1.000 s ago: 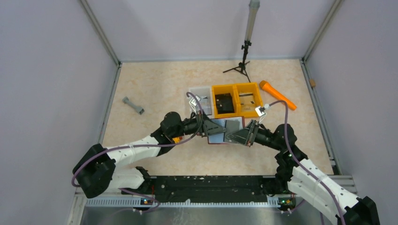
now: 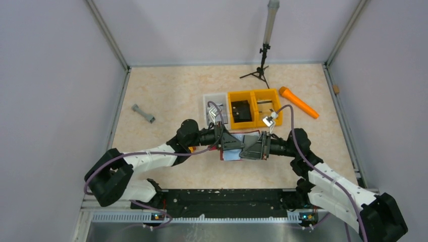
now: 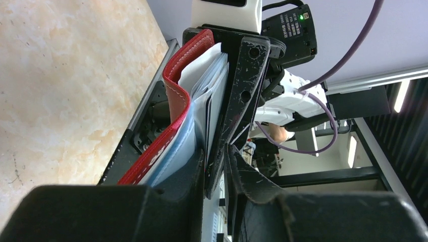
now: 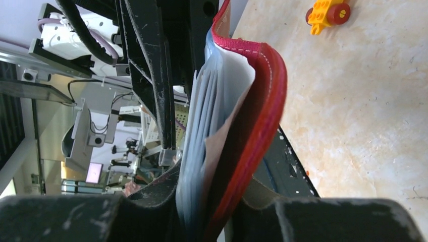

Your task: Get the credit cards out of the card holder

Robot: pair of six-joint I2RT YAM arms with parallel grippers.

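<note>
The open card holder (image 2: 231, 154), with red cover and pale blue sleeves, is held up between my grippers at the table's centre. In the left wrist view its red edge (image 3: 176, 96) and a stack of sleeves and cards (image 3: 212, 91) rise from my left gripper. In the right wrist view the sleeves (image 4: 202, 136) and red cover (image 4: 262, 116) stand between the fingers of my right gripper. Both grippers are on the holder; their fingertips overlap in the top view, so the exact hold on the cards is hidden.
A white tray (image 2: 214, 98) and an orange two-compartment box (image 2: 242, 96) sit behind. An orange microphone (image 2: 299, 102), a grey dumbbell-like object (image 2: 144, 113), a tripod (image 2: 260, 70) and a yellow toy (image 4: 323, 15) also lie around.
My right gripper has shifted and turned, now more level, over the holder. The left arm has moved slightly right, and more of the holder's middle is covered.
</note>
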